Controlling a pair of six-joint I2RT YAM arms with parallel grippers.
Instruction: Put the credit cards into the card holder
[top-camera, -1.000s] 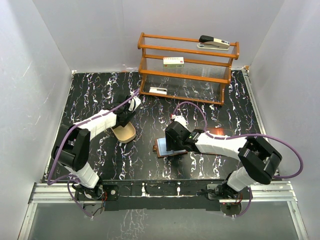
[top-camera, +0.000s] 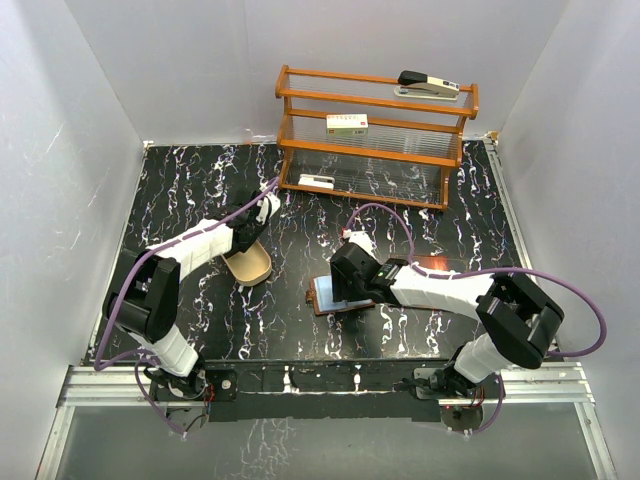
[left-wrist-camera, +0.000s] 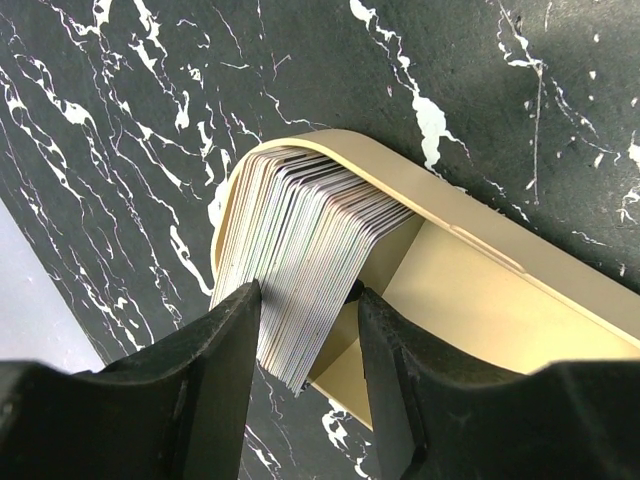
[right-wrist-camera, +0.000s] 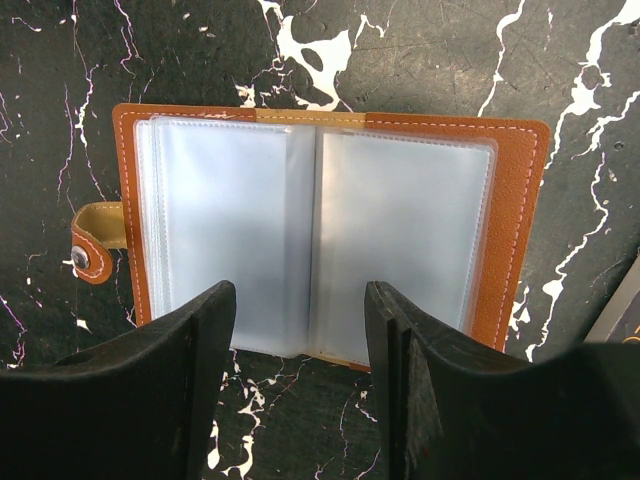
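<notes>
A tight stack of thin cards, seen edge-on, leans in one end of a beige oval box. My left gripper reaches down at the stack with its fingers apart. One fingertip lies over the cards, while the other is beside the stack's inner face, over the box's empty part. No single card stands clear between them. The brown card holder lies spread open in the right wrist view, clear sleeves facing up. Above its near edge, my right gripper is open and empty.
A wooden rack stands at the back, carrying a stapler and a small box. The holder's snap strap sticks out to its left. Bare marbled table lies between box and holder.
</notes>
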